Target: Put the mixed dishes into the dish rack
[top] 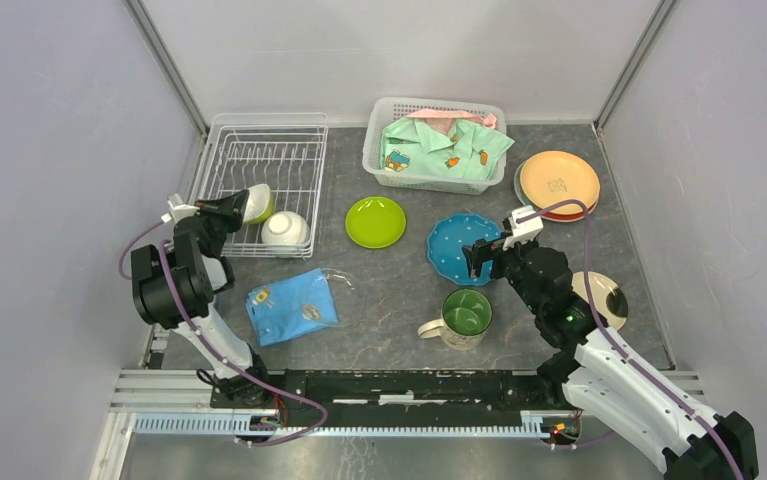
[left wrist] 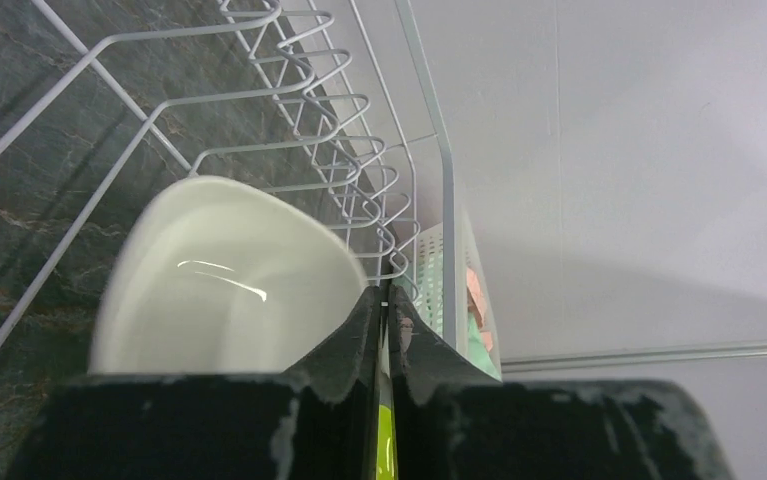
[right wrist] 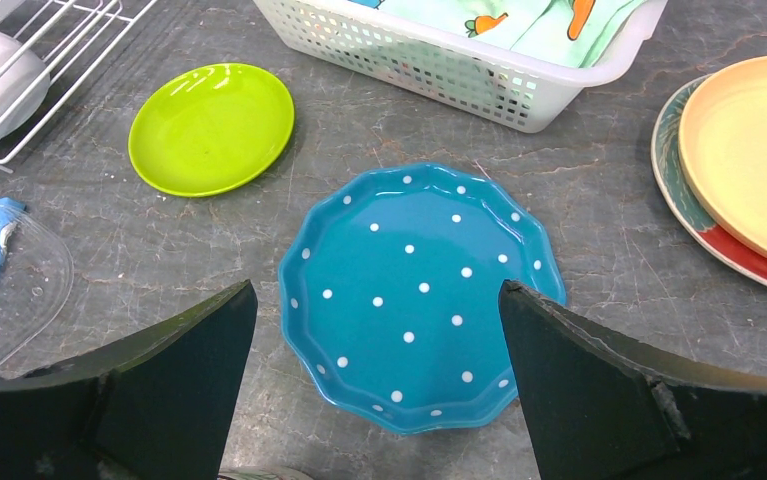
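Note:
At the dish rack (top: 295, 170) on the left, a green bowl with white inside (top: 260, 198) sits tilted, with my left gripper (top: 241, 208) shut on it. In the left wrist view, its white interior (left wrist: 229, 290) lies just behind the closed fingertips. An upturned white bowl (top: 284, 228) rests in the rack's front right. My right gripper is open above the blue dotted plate (right wrist: 419, 300). A green plate (top: 375, 222), a green-lined mug (top: 466, 318), stacked plates (top: 559, 180) and a cream plate (top: 599, 298) lie on the counter.
A white basket of cloths (top: 434, 175) stands at the back. A blue bagged item (top: 289, 305) lies in front of the rack. The counter between this bag and the mug is mostly clear.

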